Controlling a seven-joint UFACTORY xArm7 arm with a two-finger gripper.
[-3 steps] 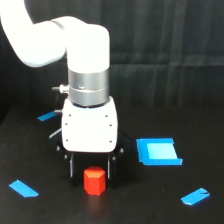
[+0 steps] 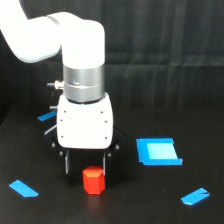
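Note:
A small red block (image 2: pixel 94 181) rests on the dark table, in the lower middle of the camera view. Just above and behind it in the picture hangs my gripper (image 2: pixel 86 163), pointing down. Its two thin fingers stand wide apart, the left one clearly left of the block and the right one near the block's right side. Nothing is gripped. Whether the block lies in line with the fingers in depth cannot be told.
To the right lies a pale square outlined in blue tape (image 2: pixel 160 151). Blue tape strips mark the front left (image 2: pixel 23 188), front right (image 2: pixel 195 197) and the back left (image 2: pixel 47 116). Other table areas are clear.
My gripper has shifted slightly to the left and a little up in the picture. The red block shows almost no change of place.

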